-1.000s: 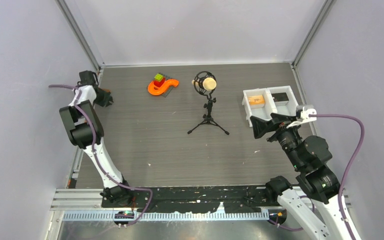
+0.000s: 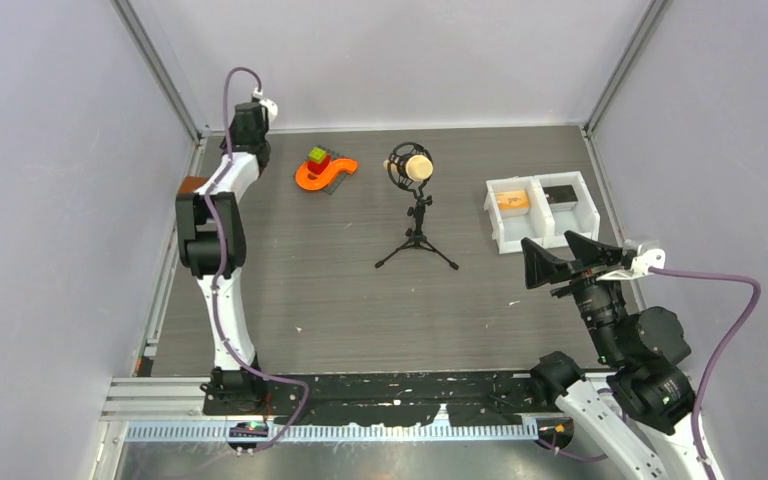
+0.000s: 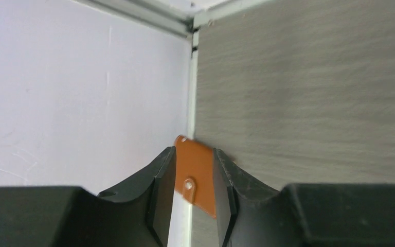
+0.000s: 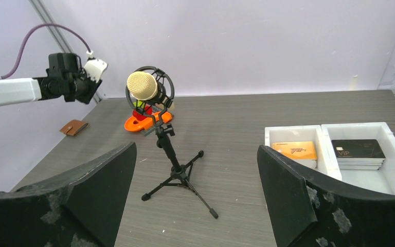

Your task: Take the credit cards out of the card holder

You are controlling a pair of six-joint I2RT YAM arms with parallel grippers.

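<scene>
The brown card holder (image 2: 193,184) sits tilted at the table's left edge, leaning against the wall; the right wrist view shows the whole card holder (image 4: 74,127). Raised above the table at the back left is my left gripper (image 2: 248,130). In its own wrist view, the left gripper has its fingers apart with a gap, and the card holder (image 3: 199,163) appears beyond and below them, untouched and partly covered by the fingers. My right gripper is wide open and empty, near the front of the white box. Any cards inside the holder cannot be seen.
A white two-compartment box (image 2: 545,244) at the right holds an orange card stack (image 4: 294,150) and a black VIP card stack (image 4: 357,149). A microphone on a tripod (image 2: 418,210) stands mid-table. Orange-and-red toy blocks (image 2: 318,180) sit behind-left. Front middle is clear.
My left arm has risen from low over the card holder and swung to the back and right, uncovering most of the holder. The right gripper has shifted slightly to the right.
</scene>
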